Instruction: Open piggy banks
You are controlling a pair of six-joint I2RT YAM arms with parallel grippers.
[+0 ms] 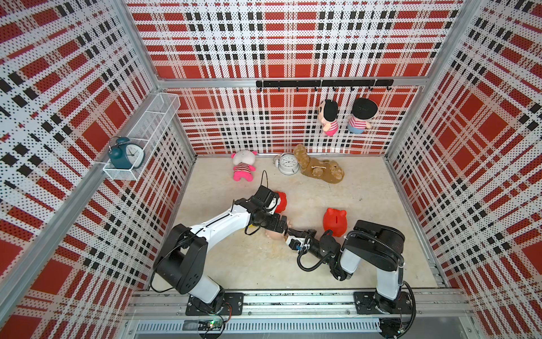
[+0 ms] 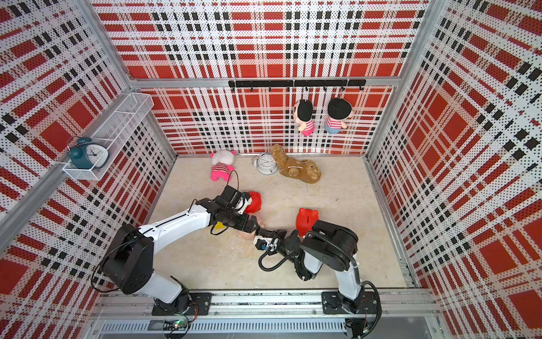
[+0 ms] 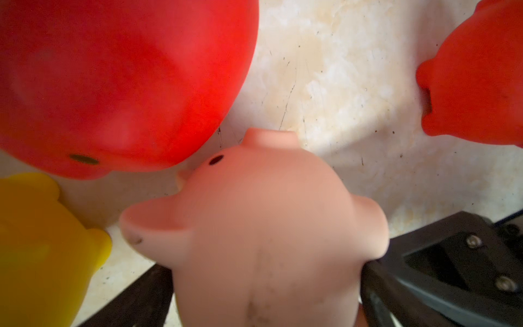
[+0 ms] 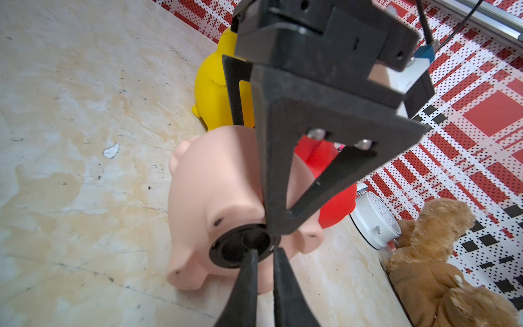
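A pink piggy bank [image 3: 261,212] lies on its side, its dark round bottom plug [image 4: 231,250] facing my right gripper, whose shut fingertips are at the plug with nothing seen between them. My left gripper is open over the pink pig, a finger on either side of its body in the left wrist view; whether they touch it is unclear. A yellow piggy bank [image 3: 38,250] and a red one [image 3: 119,65] sit close beside it. Another red piggy bank [image 1: 334,220] stands to the right.
Along the back lie a pink plush [image 1: 243,169], a white clock [image 1: 288,162] and a brown plush [image 1: 321,168]. A basket with a teal clock [image 1: 121,152] hangs on the left wall. The right back of the table is clear.
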